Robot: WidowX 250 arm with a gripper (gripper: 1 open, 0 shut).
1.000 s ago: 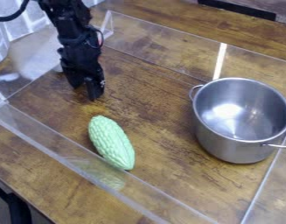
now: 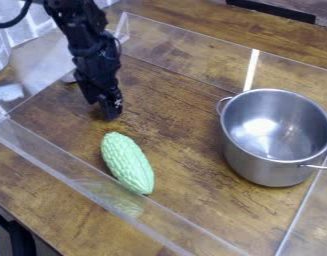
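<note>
A pale green, ridged elongated vegetable (image 2: 127, 162) lies diagonally on the wooden table, lower middle. A large steel pot (image 2: 270, 135) with side handles stands empty at the right. My black gripper (image 2: 102, 104) is low at the upper left, down near the table surface, above and behind the vegetable and apart from it. Its fingertips are dark and small, so I cannot tell whether it is open or shut or has anything between them.
Clear plastic walls or strips (image 2: 34, 145) run round the work area on the left, front and right. The middle of the table (image 2: 179, 100) between gripper, vegetable and pot is bare wood.
My gripper has shifted slightly and its wrist appears a little turned. The vegetable and pot are where they were.
</note>
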